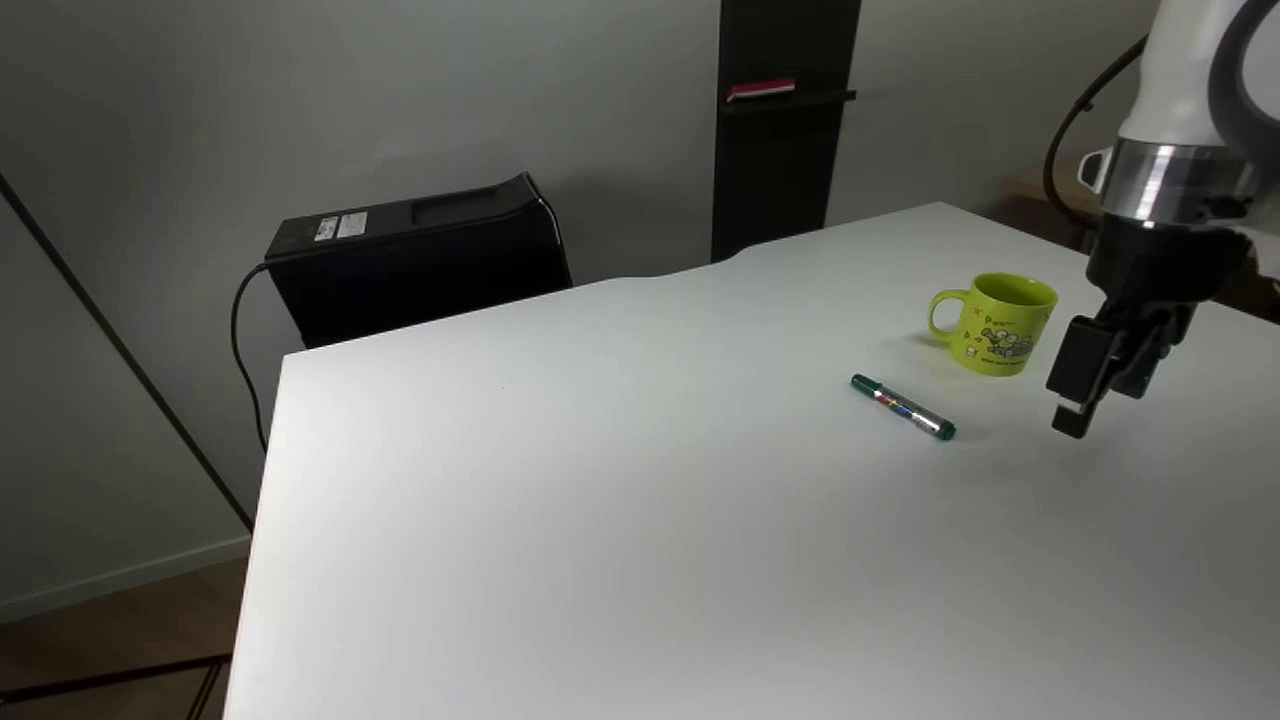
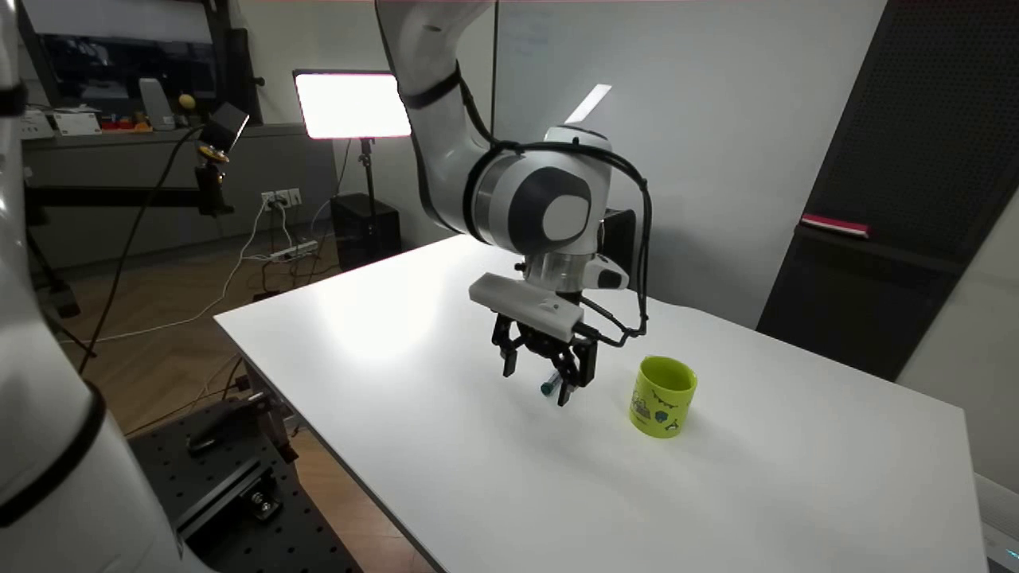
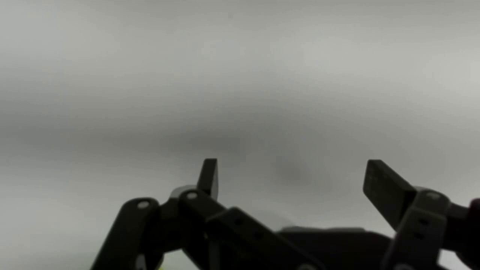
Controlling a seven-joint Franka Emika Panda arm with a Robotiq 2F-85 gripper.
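Note:
A green-capped marker (image 1: 902, 406) lies flat on the white table (image 1: 576, 504). Upright behind it stands a lime-green mug (image 1: 1005, 326), its handle pointing left in exterior view 1. My gripper (image 1: 1098, 410) hangs above the table, to the right of the marker and apart from both objects. In the second exterior view the gripper (image 2: 536, 382) partly covers the marker (image 2: 551, 383), and the mug (image 2: 663, 396) stands to its right. The wrist view has the gripper wide open, only bare tabletop between its fingers.
Bare table surface (image 2: 812, 477) stretches out on both sides of the objects. A black box-shaped device (image 1: 414, 246) stands beyond the table's back edge. A lit panel lamp (image 2: 351, 105) is off to the side, beyond the table.

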